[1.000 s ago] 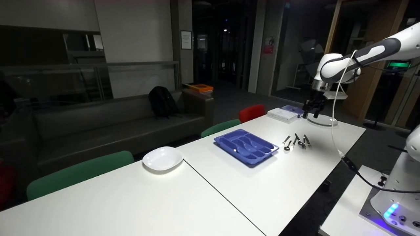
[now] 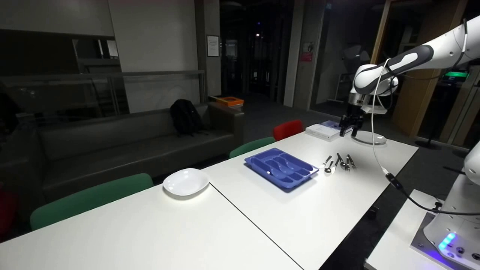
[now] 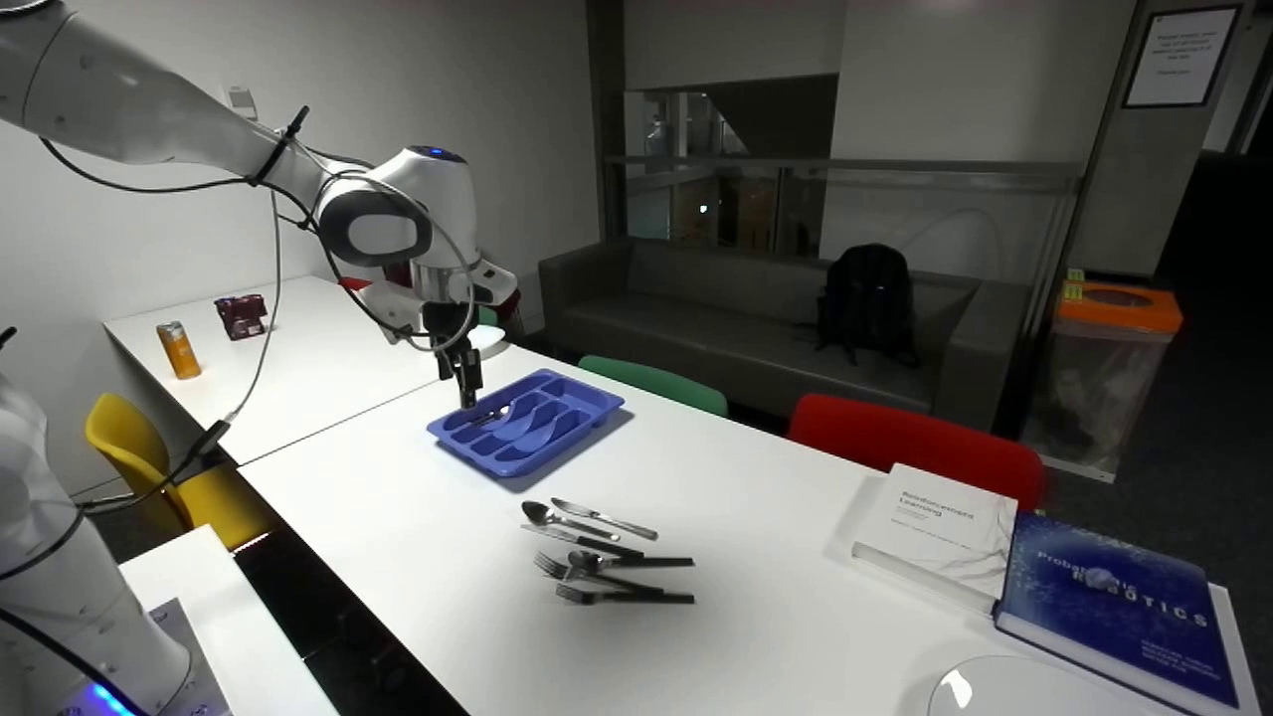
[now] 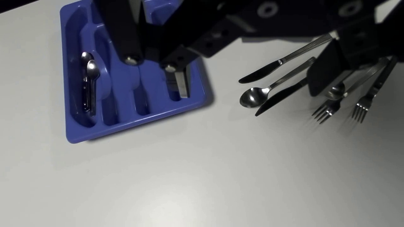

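My gripper is open and empty, its two fingers [image 4: 183, 84] spread wide in the wrist view. It hangs above the table, with clear height under it in the exterior views. A blue cutlery tray [image 3: 525, 475] lies on the table; its end compartment holds small spoons [image 4: 92, 68] with dark handles. Beside the tray lies loose cutlery: a knife [image 4: 261, 73], a spoon [image 4: 253, 97], a second knife [image 4: 280, 97], a fork [image 4: 328, 109] partly overlapping another spoon [image 4: 336, 91], and another fork [image 4: 362, 104]. The fingers hide part of the tray and some handles.
A white bowl [image 2: 185, 182] stands beyond the table seam. Toward the opposite end are a white book [image 3: 943, 525], a blue book [image 3: 1122, 603] and a white plate [image 2: 368, 137]. A can [image 3: 179, 351] stands on the far table. Bare tabletop surrounds the cutlery.
In exterior view 1 the arm and gripper have shifted left, toward the tray's side. Tray, loose cutlery, bowl and books look unmoved.
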